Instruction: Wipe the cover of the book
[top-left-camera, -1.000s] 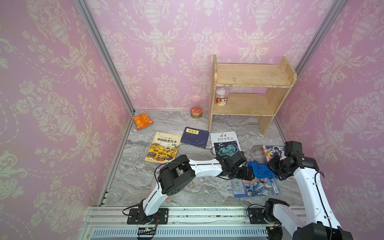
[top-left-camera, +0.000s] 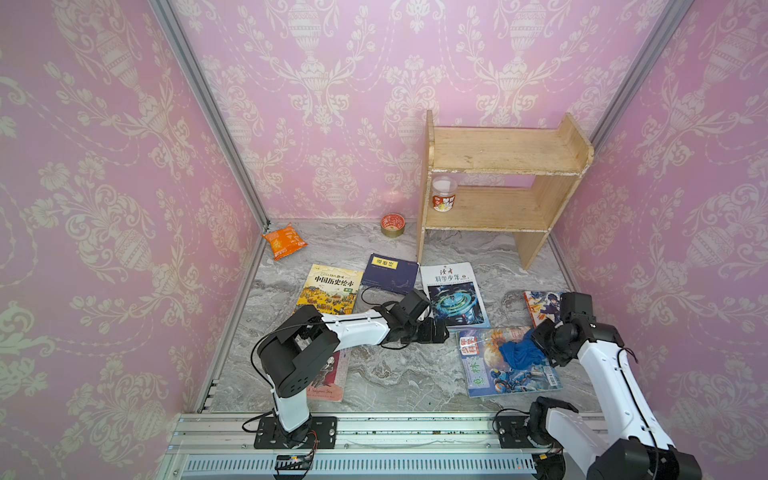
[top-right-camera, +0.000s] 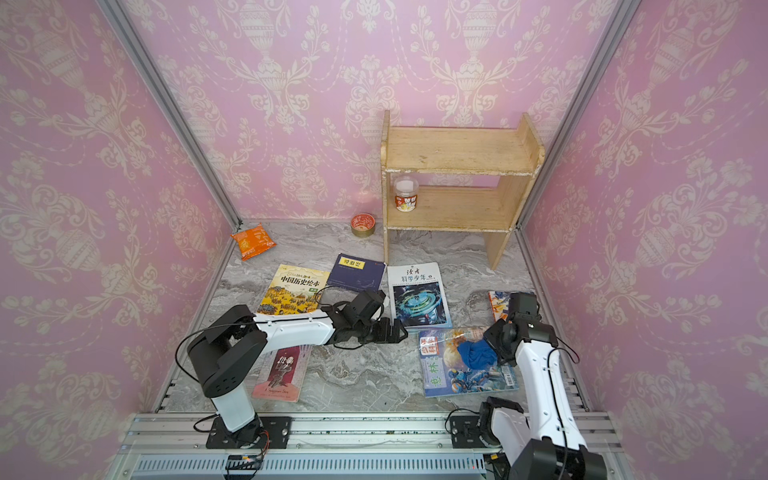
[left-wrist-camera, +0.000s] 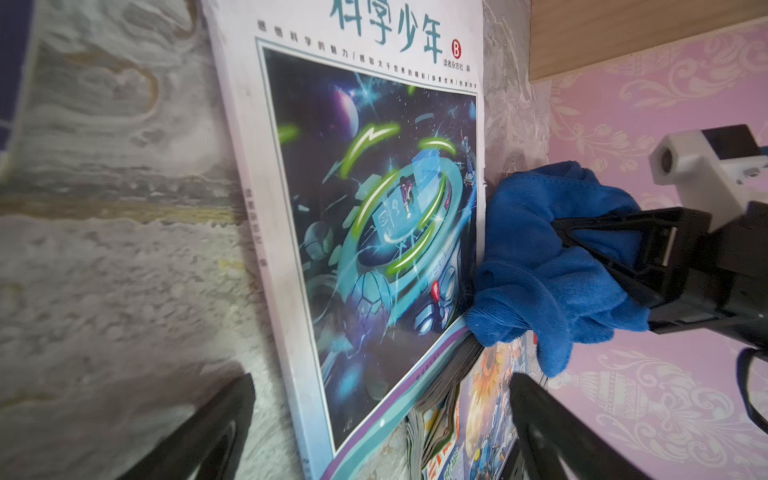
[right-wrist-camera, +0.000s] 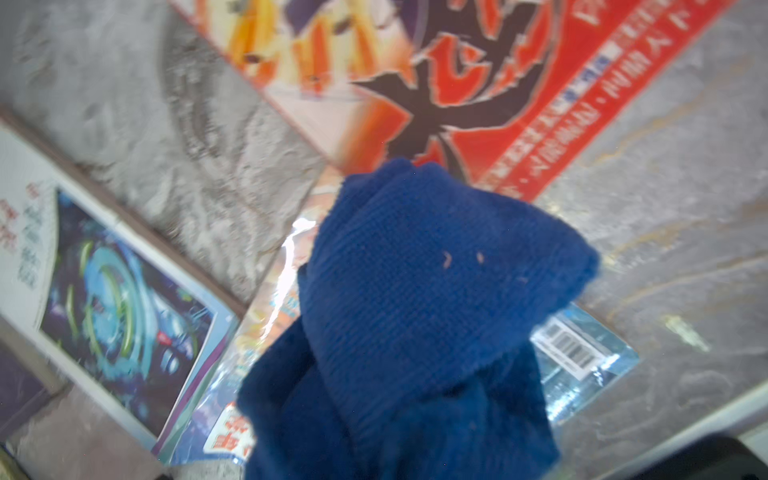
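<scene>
A blue cloth (top-left-camera: 521, 353) hangs bunched from my right gripper (top-left-camera: 545, 344), which is shut on it. Beneath it lies a large glossy picture book (top-left-camera: 485, 384) with a blue and orange cover, partly hidden by the cloth. In the left wrist view the cloth (left-wrist-camera: 552, 264) is pinched between black fingers; in the right wrist view the cloth (right-wrist-camera: 432, 320) covers the middle and hides the fingertips. My left gripper (top-left-camera: 438, 330) stands open and empty to the left of that book, just by the lower edge of a white science magazine (top-left-camera: 454, 300).
Several other books lie about, including a yellow one (top-left-camera: 329, 288), a dark blue one (top-left-camera: 390, 274) and a red one (right-wrist-camera: 456, 72). A wooden shelf (top-left-camera: 504, 149) stands at the back with a jar (top-left-camera: 443, 194). The front middle of the table is bare.
My left arm has drawn back to the left, away from the cloth and off the glossy book. The right gripper, still shut on the cloth, has shifted slightly left and toward the front.
</scene>
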